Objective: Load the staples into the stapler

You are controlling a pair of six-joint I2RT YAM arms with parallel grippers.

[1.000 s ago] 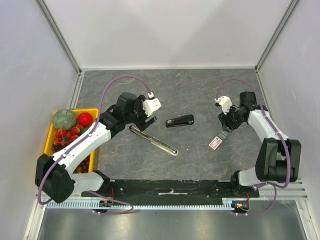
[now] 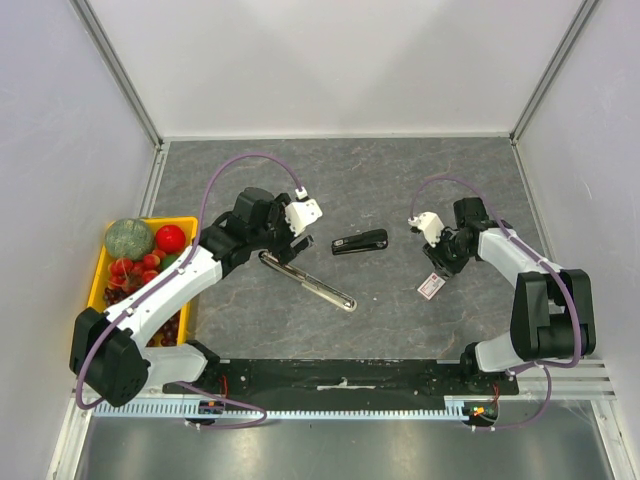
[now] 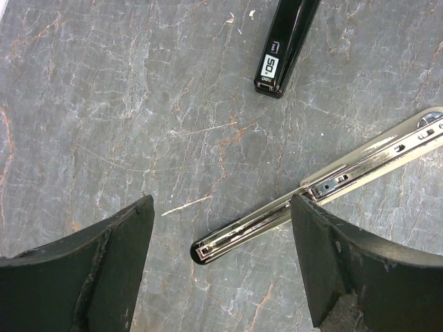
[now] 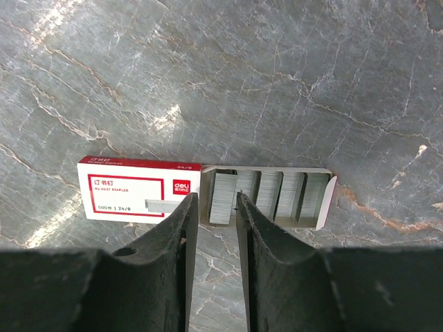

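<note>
The opened stapler (image 3: 374,159) lies flat, its long metal channel exposed, beneath my open left gripper, which holds nothing. A black stapler (image 2: 359,241) lies separately in the middle of the table. On the right, the red-and-white staple box (image 4: 124,190) has its tray (image 4: 297,197) slid out, showing staple strips in compartments. My right gripper is over the tray's left end, fingers partly apart, a staple strip (image 4: 223,197) visible between or just below the fingertips; I cannot tell whether they touch it.
A yellow bin (image 2: 101,280) of fruit and vegetables stands at the left edge. The grey table (image 2: 380,170) is clear at the back and between the staplers and the staple box. White walls bound the back and sides.
My right arm has moved left and toward the front, coming over the staple tray. The left arm has stayed still.
</note>
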